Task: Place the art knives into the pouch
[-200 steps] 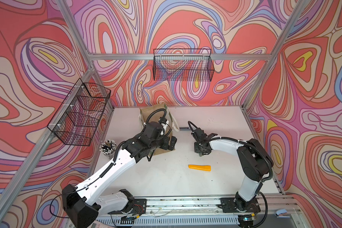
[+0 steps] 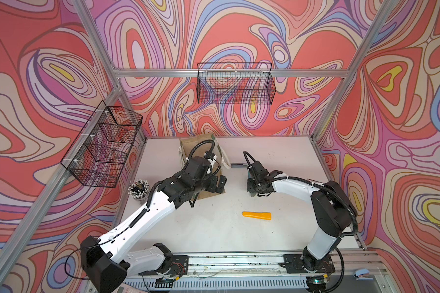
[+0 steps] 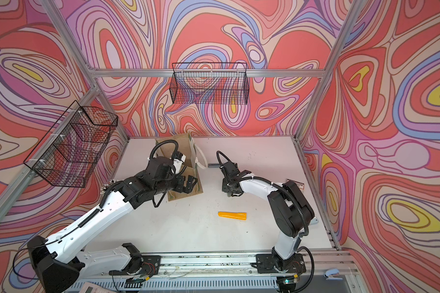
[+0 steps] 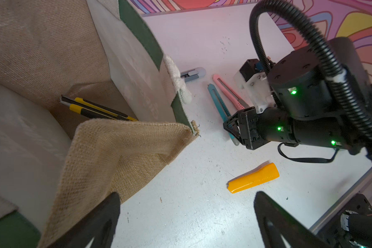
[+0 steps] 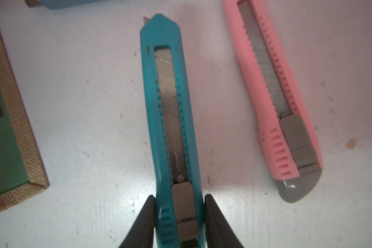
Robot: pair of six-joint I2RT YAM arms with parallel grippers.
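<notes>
My right gripper has its fingers around the grey-slider end of a teal art knife [image 5: 153, 115]; whether it grips firmly is unclear. A pink knife [image 5: 256, 82] lies to its right. The burlap pouch [image 4: 95, 157] stands open at the left, with black-and-yellow knives [image 4: 97, 111] inside. My left gripper hangs open above the pouch's near side, nothing between its fingers.
An orange knife [image 2: 256, 215] lies on the near table, and a grey knife [image 4: 193, 74] behind the teal one. A pot of cotton-like stems [image 2: 138, 189] stands far left. The front table is mostly clear.
My right gripper and arm have moved slightly up in the view, toward the back and left. The left arm has not moved.
</notes>
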